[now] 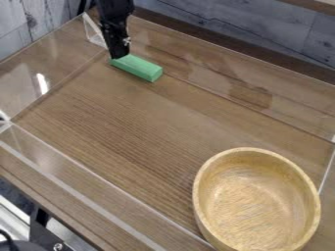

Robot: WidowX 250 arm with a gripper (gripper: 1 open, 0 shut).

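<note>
A dark gripper [116, 47] hangs at the top left of the camera view, just above and to the left of a green block [136, 68] lying on the wooden surface. Whether its fingers are open or shut is too small to tell. A round cream bowl [254, 162] sits at the lower right, far from the gripper.
The wooden table [144, 147] is clear through its middle. A raised wall [262, 29] runs along the back. Dark cables or fittings show at the lower left beyond the table's edge.
</note>
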